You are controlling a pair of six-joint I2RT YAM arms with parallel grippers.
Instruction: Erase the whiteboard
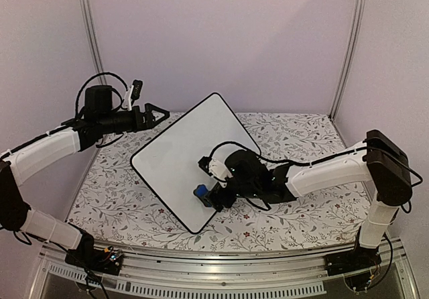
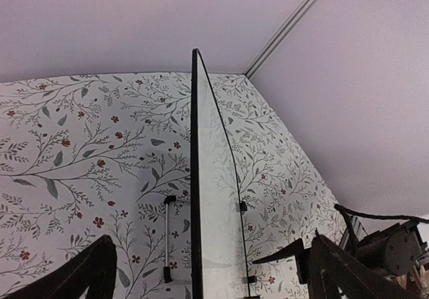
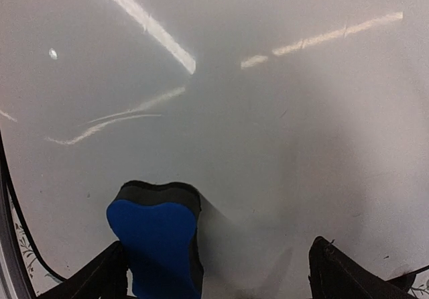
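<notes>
A white whiteboard [image 1: 175, 153] with a black rim stands tilted in a diamond shape; the right wrist view shows its glossy face. A blue eraser with a dark felt layer [image 3: 152, 242] rests on its lower part, between the fingertips of my right gripper, which stands open over it, nearer the left finger. In the top view the eraser [image 1: 202, 194] is partly hidden by that gripper. My left gripper [image 1: 158, 114] hangs open to the upper left of the board, which appears edge-on [image 2: 214, 165] in the left wrist view.
The floral-patterned surface [image 1: 308, 222] is clear around the board. Pale walls enclose the back and sides, and a metal rail [image 1: 214, 271] runs along the front edge.
</notes>
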